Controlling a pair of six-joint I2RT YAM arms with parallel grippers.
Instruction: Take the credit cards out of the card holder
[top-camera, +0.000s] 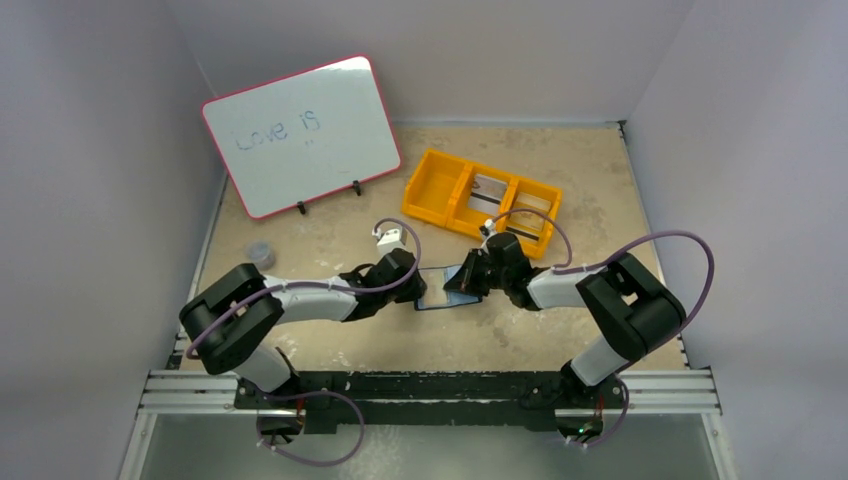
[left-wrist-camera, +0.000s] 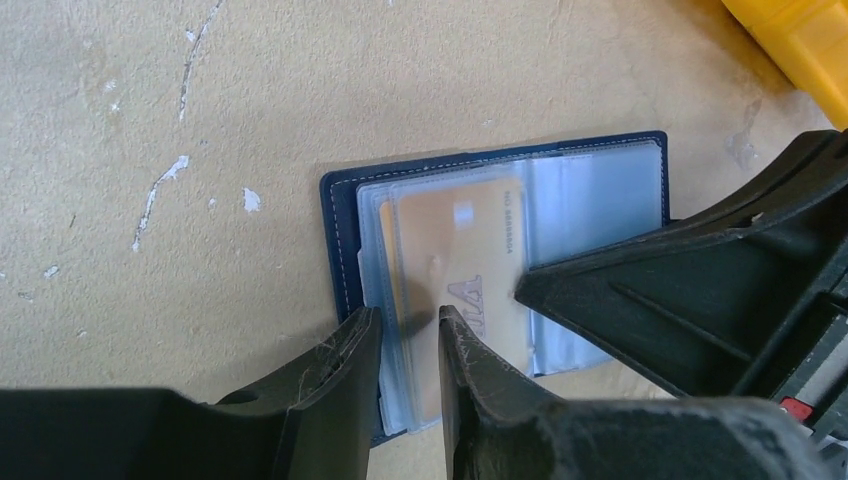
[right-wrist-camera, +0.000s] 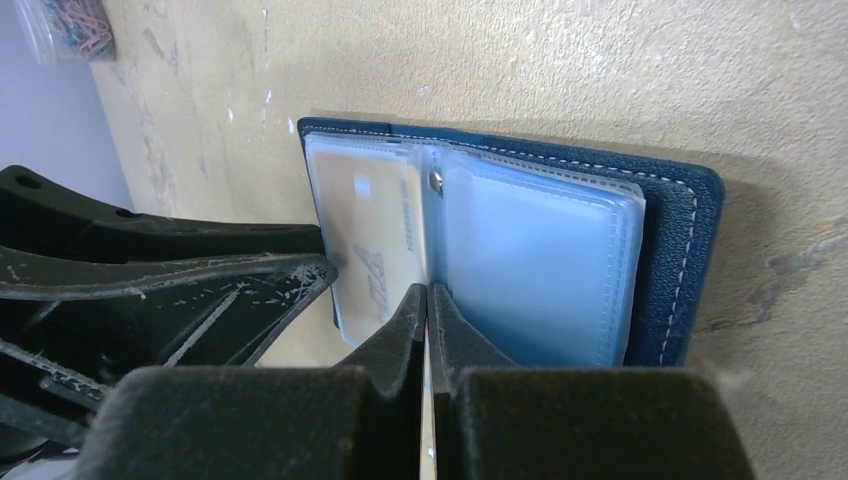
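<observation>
An open dark-blue card holder (left-wrist-camera: 345, 240) with clear sleeves lies flat on the table. A beige VIP card (left-wrist-camera: 462, 250) sits inside its left sleeve, and the right sleeve (right-wrist-camera: 545, 245) looks empty on top. My left gripper stands open over the left sleeve's outer edge, its two fingers apart. In the right wrist view my right gripper is shut, fingertips together at the holder's fold. The card's edge lies between those fingers. From above, both grippers hide part of the holder (top-camera: 433, 306).
Behind the holder stands a yellow divided tray (top-camera: 428, 210), with cards in two of its compartments. A whiteboard (top-camera: 305, 135) is at the back left. A clear tub (top-camera: 260, 255) sits on the left. The table's front is free.
</observation>
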